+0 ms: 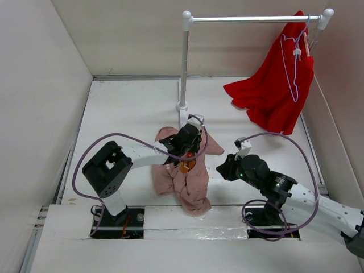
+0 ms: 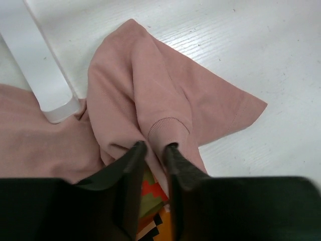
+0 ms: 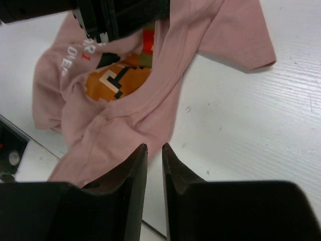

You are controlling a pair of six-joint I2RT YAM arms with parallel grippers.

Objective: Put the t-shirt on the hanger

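Observation:
A crumpled pink t-shirt (image 1: pixel 193 193) with an orange and green print lies on the white table. My left gripper (image 1: pixel 194 142) is over its upper part; in the left wrist view its fingertips (image 2: pixel 138 150) are at the folded collar band (image 2: pixel 168 128), slightly apart, and I cannot tell whether fabric is between them. My right gripper (image 1: pixel 226 168) hovers right of the shirt; in the right wrist view its fingers (image 3: pixel 173 175) are a little apart with nothing between them. A pale purple hanger (image 1: pixel 287 62) hangs on the rail at upper right.
A clothes rail (image 1: pixel 250 19) spans the back; its foot bar (image 2: pixel 45 70) reaches the shirt. A red garment (image 1: pixel 261 96) hangs at the right, trailing onto the table. The table is clear at the left and between the shirt and red garment.

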